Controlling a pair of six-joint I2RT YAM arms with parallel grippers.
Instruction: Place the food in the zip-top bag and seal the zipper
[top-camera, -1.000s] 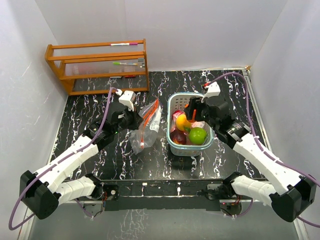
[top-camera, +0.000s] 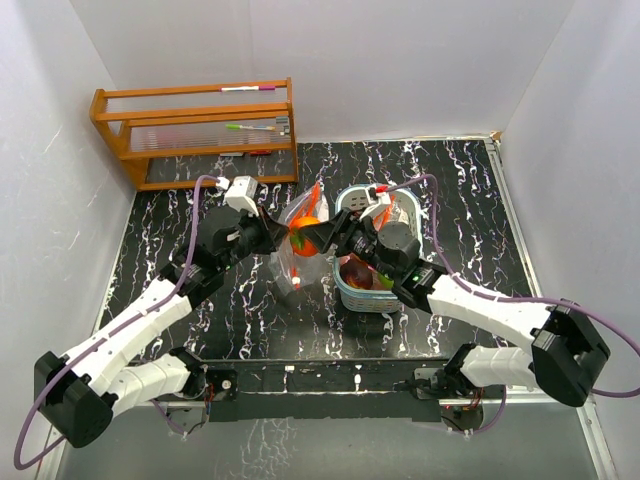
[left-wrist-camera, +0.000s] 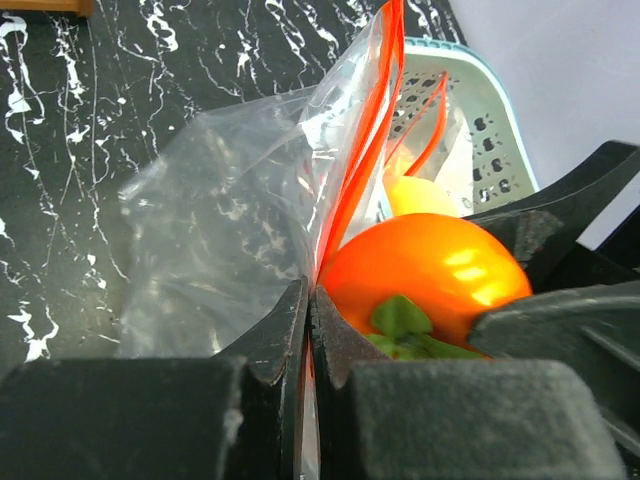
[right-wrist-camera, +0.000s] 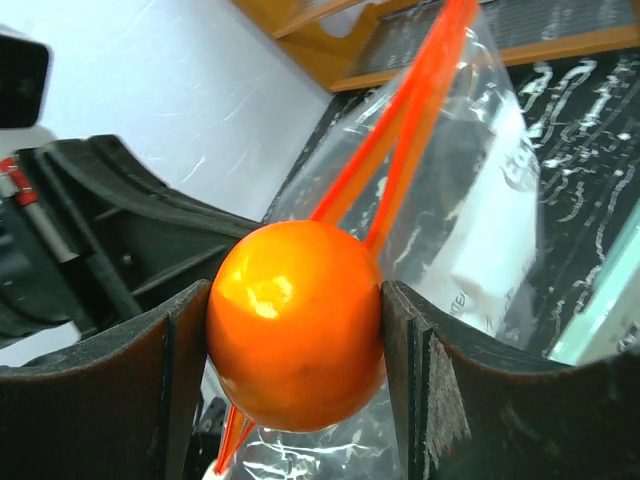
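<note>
A clear zip bag with an orange zipper strip (left-wrist-camera: 370, 140) hangs from my left gripper, whose fingers are closed on the bag's edge near the strip. In the top view the left gripper (top-camera: 280, 232) is just left of the bag's mouth. My right gripper holds an orange round fruit (right-wrist-camera: 295, 325) between its fingers. Against the orange strip, right beside the left gripper, is that fruit, its green leaf (left-wrist-camera: 405, 320) showing in the left wrist view. Whether any of the fruit is inside the bag, I cannot tell.
A pale blue basket (top-camera: 365, 300) with other food, including a dark red fruit (top-camera: 356, 272), stands right of the bag, partly under my right arm. A wooden rack (top-camera: 200, 115) stands at the back left. The dark marbled table (top-camera: 470, 220) is clear at the far right.
My right gripper has carried the orange fruit left from over the basket to the bag's mouth. The left gripper has shifted slightly, staying on the bag.
</note>
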